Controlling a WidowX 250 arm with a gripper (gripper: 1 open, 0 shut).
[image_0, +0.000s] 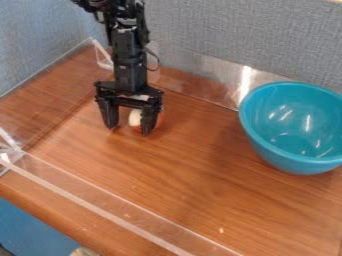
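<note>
My black gripper (130, 118) is down at the wooden table, left of centre, its two fingers spread around a small pale, orange-tinged object (136, 118) that is mostly hidden behind them. I cannot tell whether the fingers touch it.
A large teal bowl (293, 130) stands at the right. Grey textured walls (241, 40) rise behind and to the left, with clear strips along the table's edges. The wooden surface (201, 190) in front of my gripper and bowl is bare.
</note>
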